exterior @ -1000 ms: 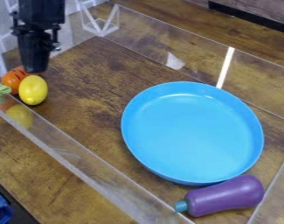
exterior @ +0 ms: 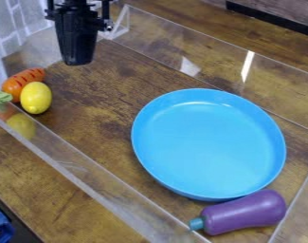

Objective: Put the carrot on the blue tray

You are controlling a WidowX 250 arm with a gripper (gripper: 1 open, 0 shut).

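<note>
The orange carrot (exterior: 25, 79) with its green top lies at the left edge of the wooden surface, beside the transparent wall. My dark gripper (exterior: 77, 61) hangs at the upper left, a little right of the carrot and higher in the picture, apart from it. Its fingers look like one dark block from here, so their opening cannot be made out, and no object shows at their tips. On the right, the round blue tray (exterior: 207, 142) lies empty.
A yellow lemon-like object (exterior: 36, 97) sits close against the carrot's right side. In front of the tray lies a purple eggplant (exterior: 244, 214). Clear walls (exterior: 86, 180) bound the area at the front and back. Bare wood separates the carrot from the tray.
My gripper has moved right and slightly up in the picture, away from the carrot, uncovering more of it. The carrot, yellow object, tray and eggplant have stayed in place.
</note>
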